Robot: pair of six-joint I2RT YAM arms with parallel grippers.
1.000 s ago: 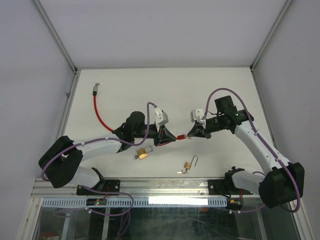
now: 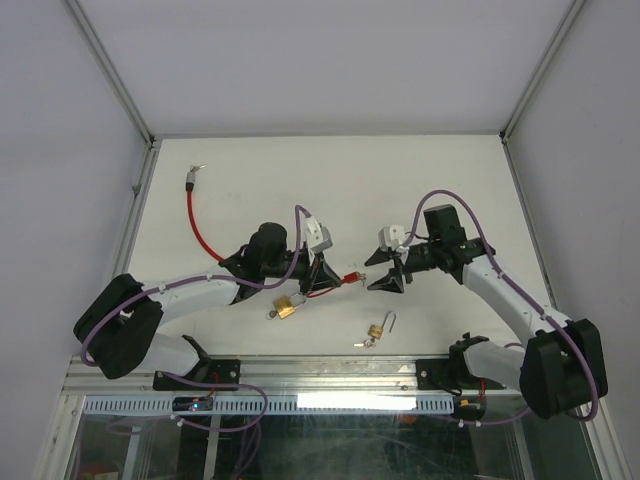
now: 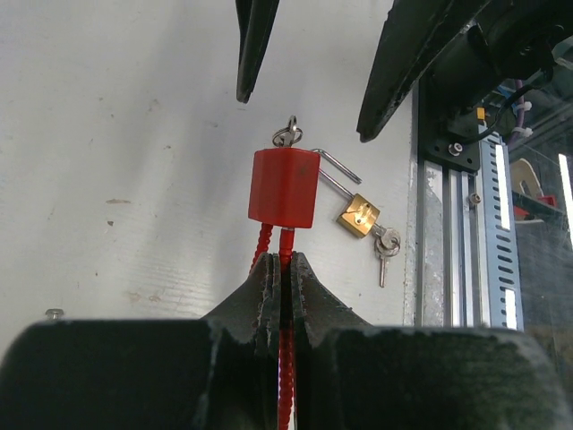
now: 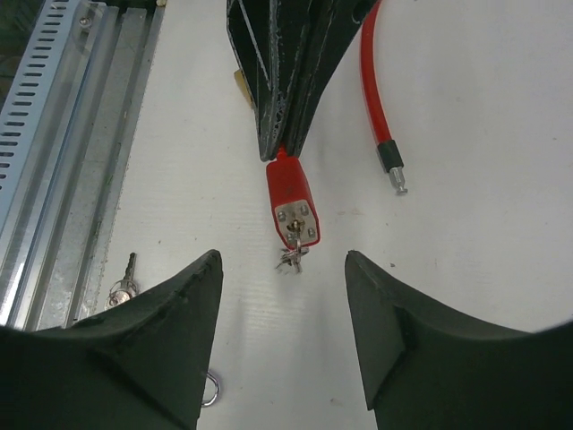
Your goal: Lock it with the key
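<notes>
The red lock head (image 4: 294, 202) has a silver key (image 4: 296, 242) in its end face, with a ring and more keys hanging there. My left gripper is shut on the red cable (image 3: 286, 240) just behind the head, holding it up over the table. From the right, my right gripper faces the key, its fingers (image 4: 204, 287) apart on either side of it. Nothing shows clamped between them. The cable's free metal-tipped end (image 2: 190, 182) lies at the far left.
A large brass padlock (image 2: 285, 306) lies below the left gripper. Nearer the front edge lie a small brass padlock (image 2: 375, 331) with its shackle open and its keys (image 2: 366, 343). The back of the white table (image 2: 340, 170) is clear except for the red cable's end at the left.
One second ago my right gripper was shut at the key; now it is open. Now it is back leftward, open around the key. The left arm shifted slightly.
</notes>
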